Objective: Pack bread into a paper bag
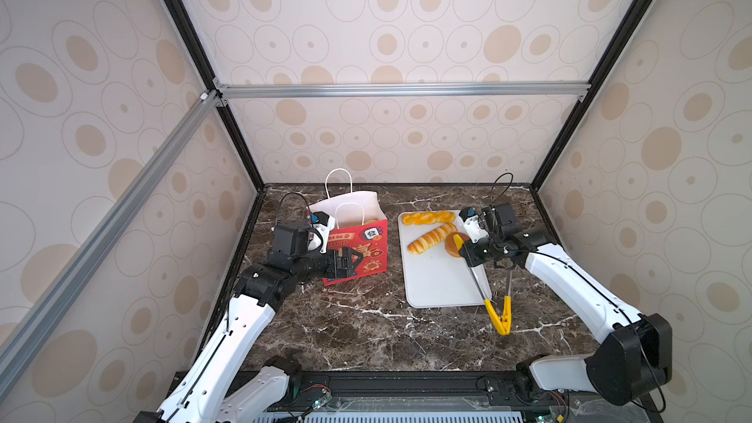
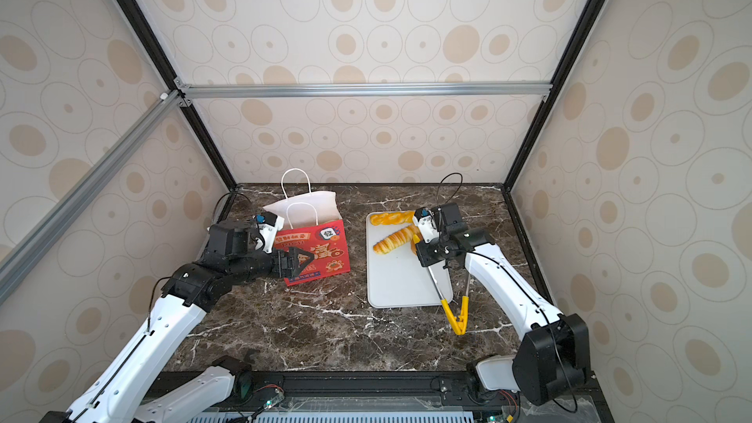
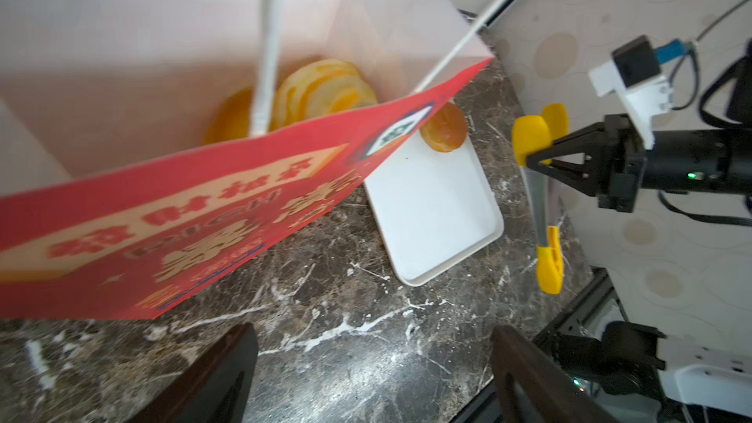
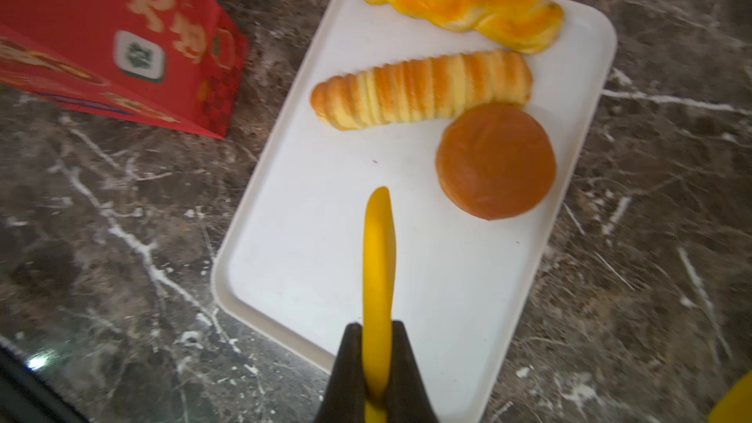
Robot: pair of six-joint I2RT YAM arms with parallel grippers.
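A white tray (image 1: 438, 290) holds a twisted loaf (image 4: 458, 0), a ridged roll (image 4: 419, 90) and a round bun (image 4: 495, 160). My right gripper (image 1: 470, 252) is shut on a pair of yellow-handled tongs (image 2: 458, 321), lifted over the tray's right side, a yellow end between its fingers, the other end hanging down. The red paper bag (image 1: 360, 266) stands open left of the tray; bread (image 3: 321, 94) shows inside it. My left gripper (image 1: 344, 261) stands open in front of the bag, its fingers empty.
Patterned walls enclose the dark marble table (image 2: 329, 329) at back and sides. The table's front middle is clear; the bag's white handles rise above its opening.
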